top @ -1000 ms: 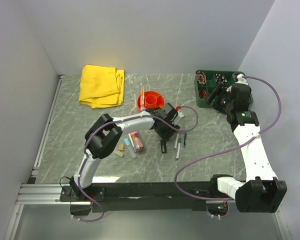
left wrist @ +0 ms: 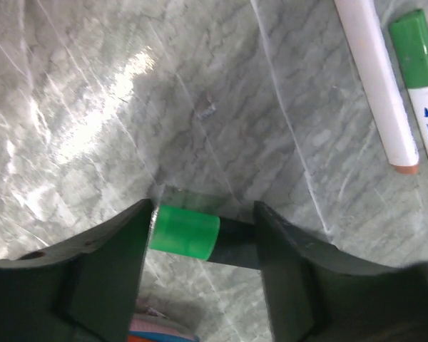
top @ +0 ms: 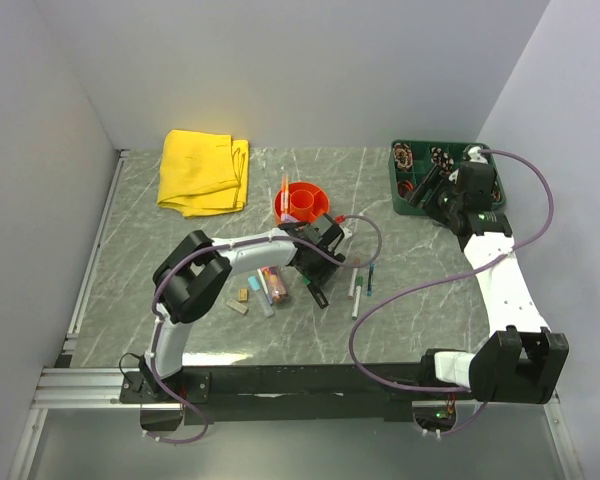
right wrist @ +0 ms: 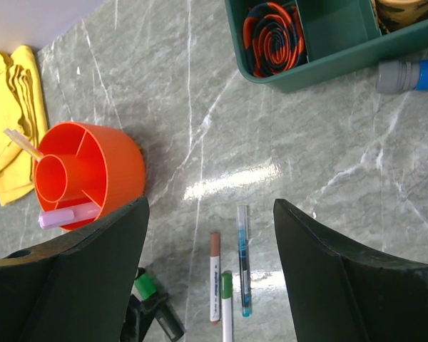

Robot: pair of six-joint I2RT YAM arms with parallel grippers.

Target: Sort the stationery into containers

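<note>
A black pen-like item with a green band (left wrist: 185, 231) lies at a slant under my left gripper. In the left wrist view the fingers stand apart; its green end is beside the left finger and its dark body runs past the right one. From above, its black end (top: 318, 293) sticks out below that gripper. My right gripper is open and empty over the right side. White markers (left wrist: 378, 85) and a blue pen (right wrist: 243, 263) lie right of the black item. The orange-red pen holder (right wrist: 121, 167) contains a few pens.
A dark green divided tray (top: 398, 190) sits at the back right, with coiled items inside. A folded yellow cloth (top: 202, 172) lies back left. A clear pouch (top: 275, 285) and small blocks (top: 238, 306) are left of the black item. The front right table is clear.
My left gripper has shifted left and slightly forward. The black item has turned from nearly upright in the top view to a slant. My right arm has moved only slightly.
</note>
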